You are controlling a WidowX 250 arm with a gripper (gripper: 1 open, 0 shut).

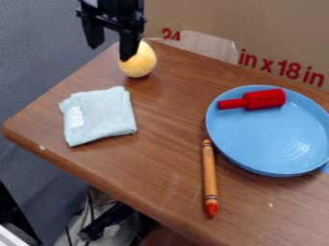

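My black gripper (111,40) hangs at the top left of the camera view, its two fingers spread wide apart, open and empty. Just below and behind its right finger a yellow ball-like object (138,63) rests on the wooden table (154,163), partly hidden by that finger. A folded pale blue cloth (96,114) lies at the left of the table.
A blue plate (267,142) at the right holds a red cylinder with a handle (261,99). An orange crayon (210,180) lies beside the plate. A cardboard box (257,36) stands behind. The table's centre is clear.
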